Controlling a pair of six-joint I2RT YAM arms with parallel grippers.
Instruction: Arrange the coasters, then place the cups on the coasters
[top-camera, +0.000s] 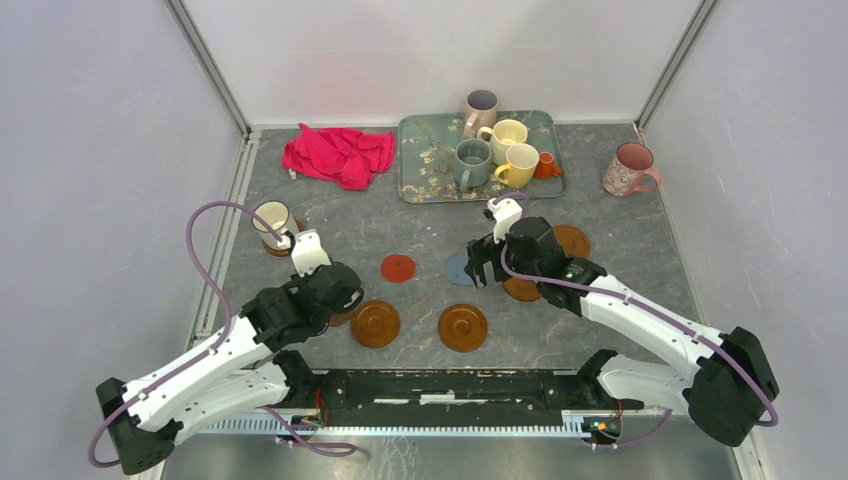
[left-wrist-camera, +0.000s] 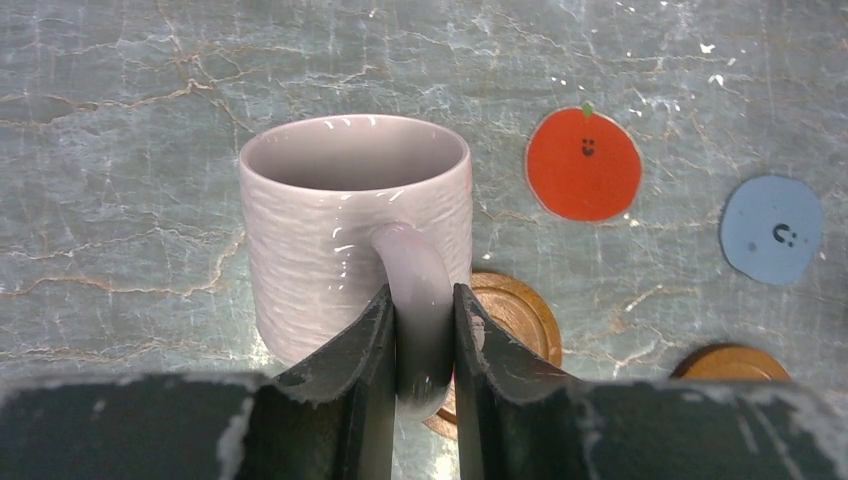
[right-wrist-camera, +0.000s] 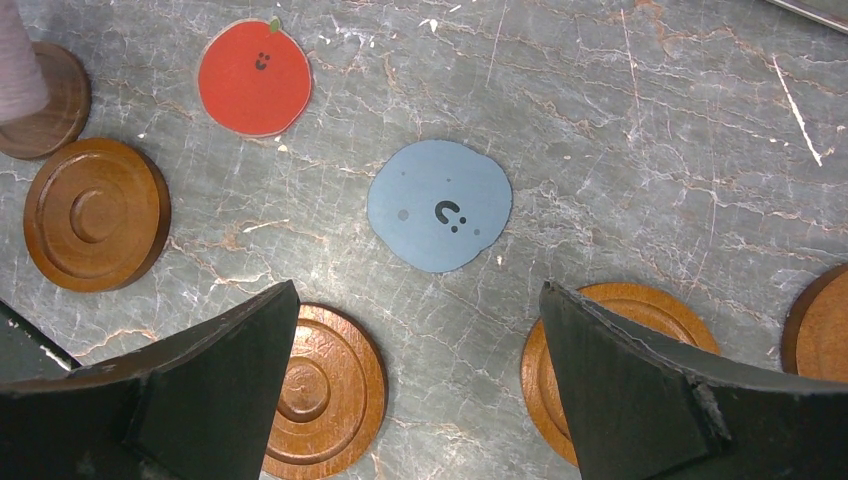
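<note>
A pale pink ribbed cup (left-wrist-camera: 330, 260) hangs upright in the left wrist view, and my left gripper is shut on its handle. Behind the handle, partly covered, is a brown wooden coaster (left-wrist-camera: 525, 315). The right wrist view catches the cup's edge (right-wrist-camera: 15, 70) in front of a dark brown coaster (right-wrist-camera: 65, 105); whether they touch cannot be told. From the top, the left arm hides most of the cup. My right gripper stands open and empty over the table, near the blue patch (right-wrist-camera: 440, 205).
Other wooden coasters (top-camera: 463, 328) lie along the front, beside a red patch (top-camera: 398, 268). A cream cup (top-camera: 275, 220) stands on a coaster at the left. Several mugs crowd the green tray (top-camera: 425, 150); a pink cloth (top-camera: 340, 157) and a patterned mug (top-camera: 627, 170) flank it.
</note>
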